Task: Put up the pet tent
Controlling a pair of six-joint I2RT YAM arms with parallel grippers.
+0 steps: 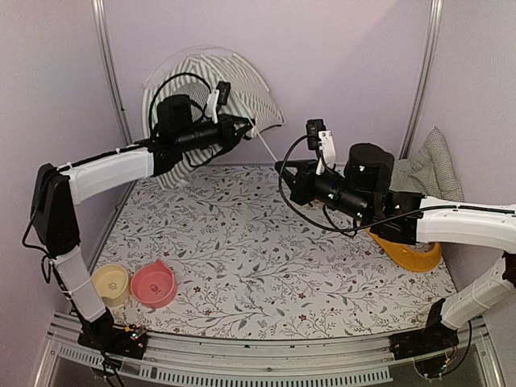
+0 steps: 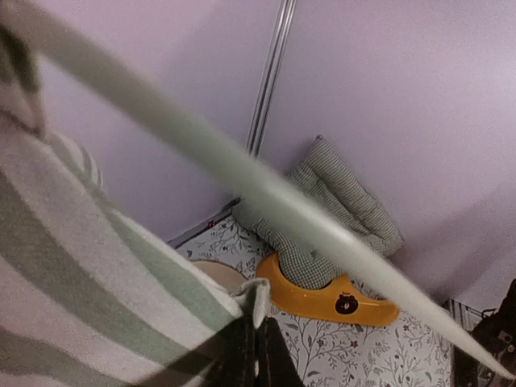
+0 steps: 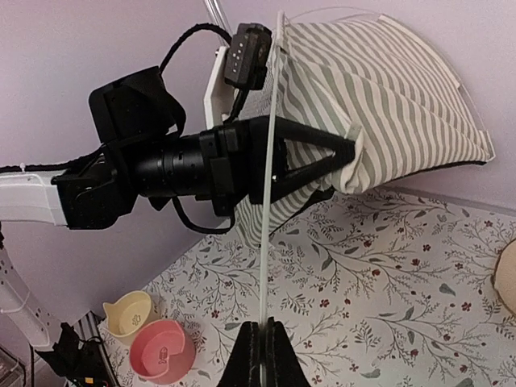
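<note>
The striped tent fabric (image 1: 201,76) is bunched at the back left, lifted clear of the floor's middle. My left gripper (image 1: 248,127) is shut on a pinched bit of it, seen close up in the left wrist view (image 2: 97,266). A thin white pole (image 3: 268,234) runs from the fabric to my right gripper (image 1: 279,166), which is shut on it; in the right wrist view it stands between the fingertips. Much of the tent is hidden behind the left arm in the top view.
A grey checked cushion (image 1: 431,165) and an orange bowl stand (image 1: 411,262) are at the right. A pink bowl (image 1: 153,286) and a cream bowl (image 1: 110,286) sit front left. The middle of the patterned floor (image 1: 258,258) is clear.
</note>
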